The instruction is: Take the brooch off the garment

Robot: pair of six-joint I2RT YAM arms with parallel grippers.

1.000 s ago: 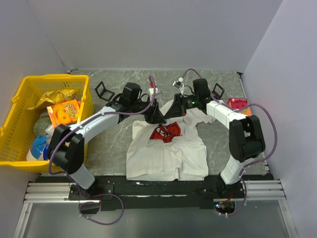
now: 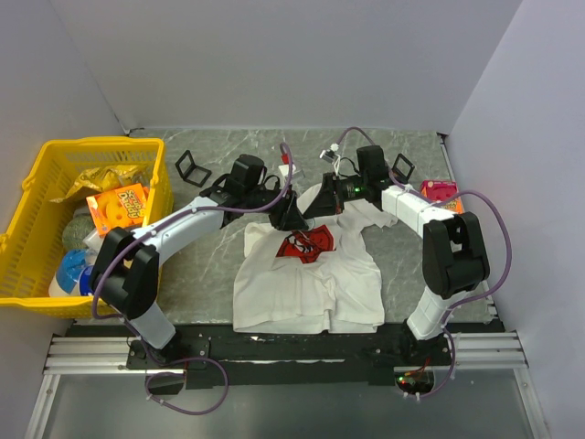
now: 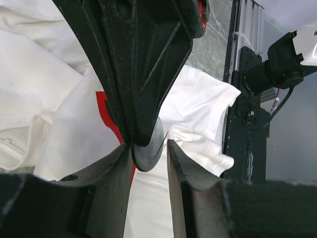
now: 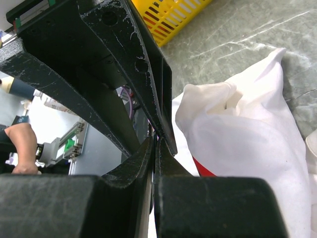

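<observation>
The white garment (image 2: 274,297) with a red print (image 2: 320,240) lies spread on the table. Above the print, my two grippers meet tip to tip. In the left wrist view a shiny, round-edged disc, the brooch (image 3: 150,156), shows at the tips of my right gripper, which is shut on it. My left gripper is partly open, its fingers on either side of the disc with a gap between them. In the right wrist view the left gripper's fingers (image 4: 166,111) straddle the right gripper's closed tips (image 4: 156,141). The brooch's pin and back cannot be made out.
A yellow basket (image 2: 166,187) full of packages stands at the left. Small black frames (image 2: 190,169) lie at the back, and a red packet (image 2: 441,191) is at the right. Bare table shows on both sides of the garment.
My left arm has shifted slightly right and down in the top view over the last second. The right arm and the garment look unmoved.
</observation>
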